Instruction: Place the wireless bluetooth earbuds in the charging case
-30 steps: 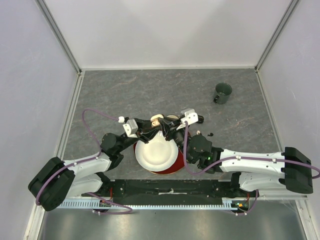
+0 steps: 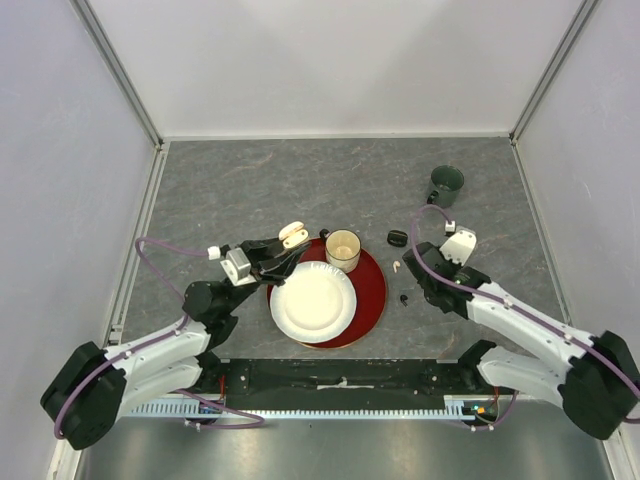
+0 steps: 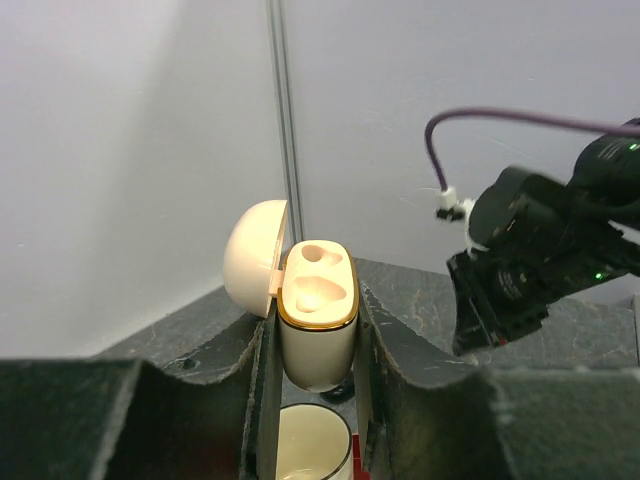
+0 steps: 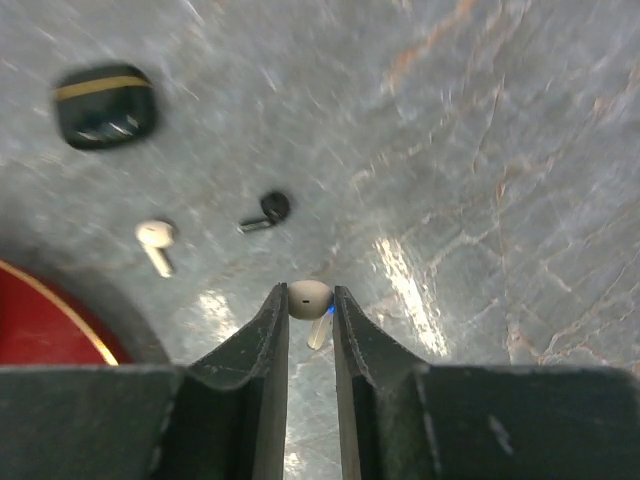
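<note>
My left gripper is shut on the cream charging case (image 3: pixel 318 290), whose lid stands open to the left. Both hollows inside the case look empty. From above, the case (image 2: pixel 294 235) is near the cream cup's left side. Away to the right, my right gripper is shut on a cream earbud (image 4: pixel 309 298); its rounded head shows at the fingertips and a stem lower down. Another cream earbud (image 4: pixel 155 238) lies on the table, beside a black earbud (image 4: pixel 272 209). In the top view the right arm hides its fingertips.
A closed black case (image 2: pixel 397 238) lies right of the cream cup (image 2: pixel 343 250). The white plate (image 2: pixel 313 302) and cup rest on a red round tray (image 2: pixel 372 310). A dark green mug (image 2: pixel 446 184) stands back right. The table's back left is bare.
The right arm has swung rightward, away from the left gripper and the case, with its gripper now turned down over the table. The left gripper with the case has shifted slightly left.
</note>
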